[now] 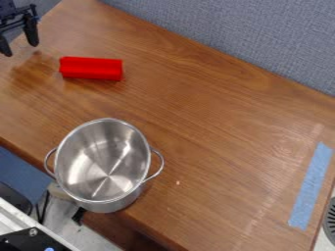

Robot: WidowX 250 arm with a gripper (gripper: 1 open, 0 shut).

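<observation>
The black gripper (19, 35) is at the top left edge of the view, partly cut off, its fingers open and apart from the red block, which lies on the wooden table to the right of it. Below them, near the front edge of the table, stands a steel pot (102, 165) with two side handles, and nothing shows inside it.
The wooden table (210, 118) is clear across its middle and right. A strip of blue tape (309, 186) lies near the right edge. A grey padded wall (236, 29) runs along the back.
</observation>
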